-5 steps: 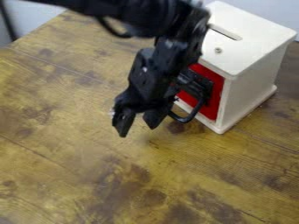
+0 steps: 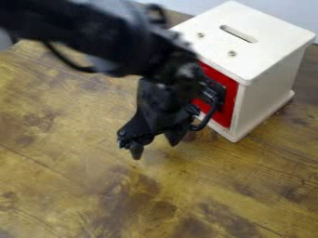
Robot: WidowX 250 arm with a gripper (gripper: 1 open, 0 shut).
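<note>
A white wooden box with a slot and screws on top stands at the right, its red front facing left, with a black handle-like fitting on it. My black gripper is low over the wooden surface just left of that front, fingers pointing down. Nothing shows between the fingers; how wide they stand is hard to tell. The arm, blurred, covers part of the red front and the upper left.
The wooden surface is bare to the left and in the foreground. A white wall runs behind the box.
The arm has swung and tilted, now reaching in from the upper left; the gripper's fingers have shifted slightly. The box stands in the same place.
</note>
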